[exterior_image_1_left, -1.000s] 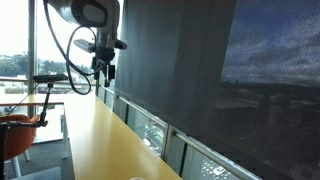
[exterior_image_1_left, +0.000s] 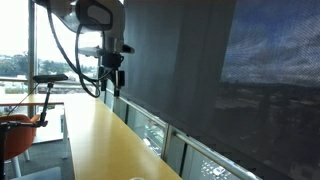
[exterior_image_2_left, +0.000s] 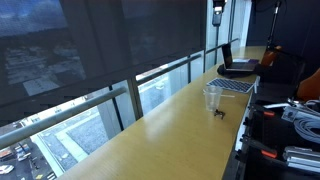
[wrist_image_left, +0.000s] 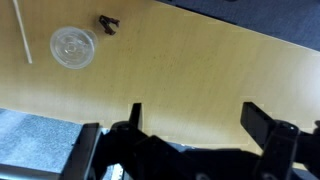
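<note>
High above the wooden table (exterior_image_1_left: 105, 145), my gripper (exterior_image_1_left: 117, 82) hangs with nothing in it. In the wrist view the gripper is open, its dark fingers wide apart over bare wood. A clear round cup (wrist_image_left: 73, 47) shows at the upper left of that view, well away from the fingers. Close beside it lies a small black object (wrist_image_left: 108, 24). From the second exterior view, the cup (exterior_image_2_left: 212, 98) stands upright, the black object (exterior_image_2_left: 219, 114) just in front of it.
A thin white stick (wrist_image_left: 22, 30) lies left of the cup in the wrist view. A dark laptop-like object (exterior_image_2_left: 236, 68) occupies the far end of the table. The near half (exterior_image_2_left: 150, 150) is bare. A dark blind (exterior_image_1_left: 230, 80) hangs along one side.
In the first exterior view, my gripper has shifted slightly right and lower, and the arm's pose has changed a little. The table shows no change.
</note>
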